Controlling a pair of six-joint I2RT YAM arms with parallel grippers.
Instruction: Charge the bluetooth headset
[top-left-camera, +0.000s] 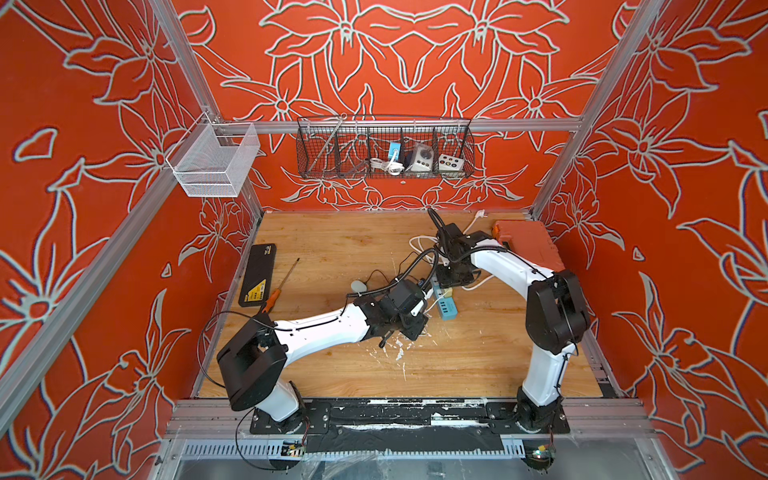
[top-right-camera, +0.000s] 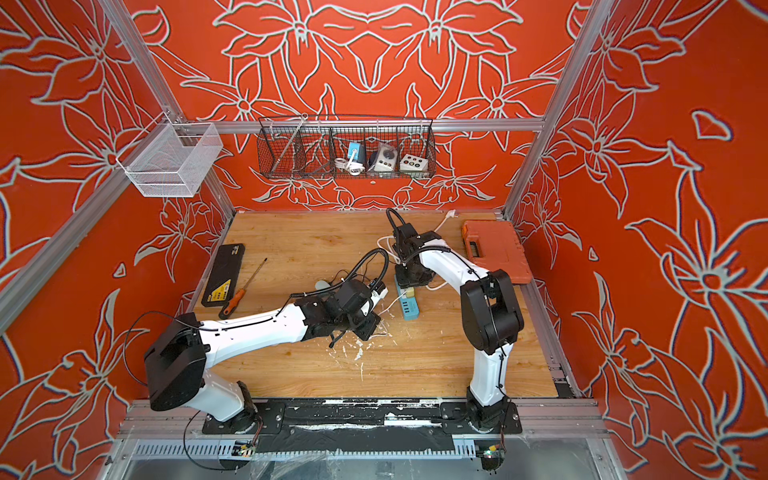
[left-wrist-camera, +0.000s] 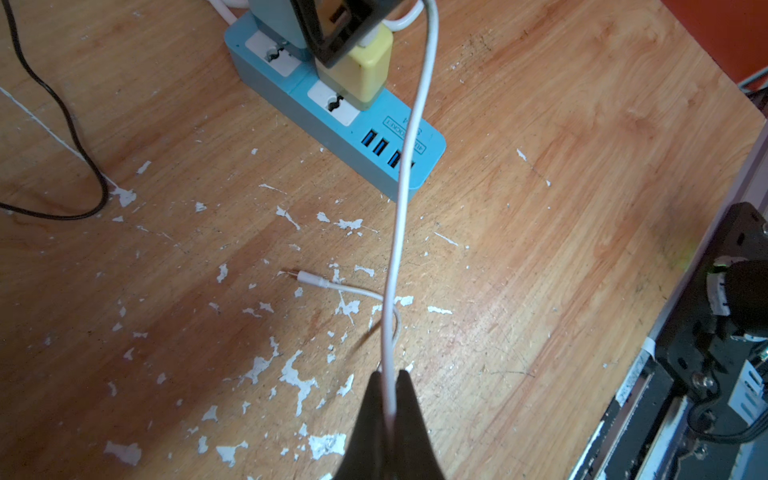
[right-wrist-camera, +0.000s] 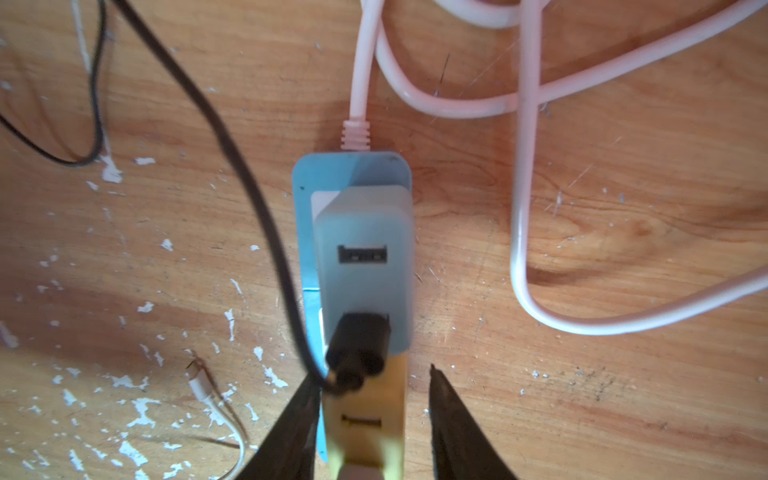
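Note:
A blue power strip (left-wrist-camera: 360, 150) lies on the table, with a pale blue adapter (right-wrist-camera: 364, 224) and a yellow adapter (left-wrist-camera: 364, 72) on it. My left gripper is shut on a white cable (left-wrist-camera: 404, 176) that runs up toward the right gripper. My right gripper sits over the yellow adapter, shut on something at the strip, mostly hidden; a blurred black connector (right-wrist-camera: 358, 340) shows just above it. A loose white plug (left-wrist-camera: 312, 279) lies left of the strip. I cannot identify the headset clearly.
An orange toolbox (top-right-camera: 500, 252) is at the back right. A screwdriver (top-right-camera: 233, 300) and black case (top-right-camera: 220, 276) lie at the left. A wire basket (top-left-camera: 320, 152) hangs on the back wall. The front table is clear.

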